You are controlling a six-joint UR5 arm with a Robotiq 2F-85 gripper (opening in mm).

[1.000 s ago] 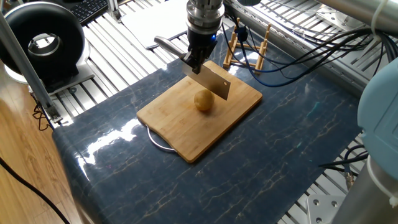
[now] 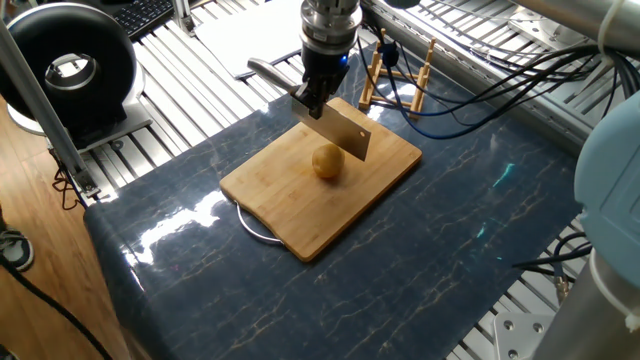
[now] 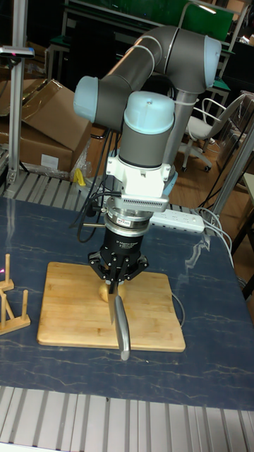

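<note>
A cleaver with a broad metal blade [image 2: 338,132] and a grey handle [image 2: 272,74] is held by my gripper [image 2: 316,108], which is shut on it. In exterior view 3 the handle [image 3: 123,331] points toward that camera, below the gripper [image 3: 114,284]. A round yellow-brown fruit or vegetable [image 2: 328,161] rests near the middle of the wooden cutting board [image 2: 285,205]. The blade hangs beside and partly behind it in exterior view 1; whether they touch, I cannot tell. In exterior view 3 the blade and gripper partly hide the round thing [image 3: 104,291].
Beyond the board stands a small wooden rack [image 2: 420,90], with dark cables [image 2: 470,130] looping near it. A metal handle [image 2: 256,228] sticks out from one board edge. The dark marbled tabletop [image 2: 400,270] is clear in front of the board.
Arm, cleaver, round thing and board look the same throughout. Only a shoe at the left edge of exterior view 1 has come into view.
</note>
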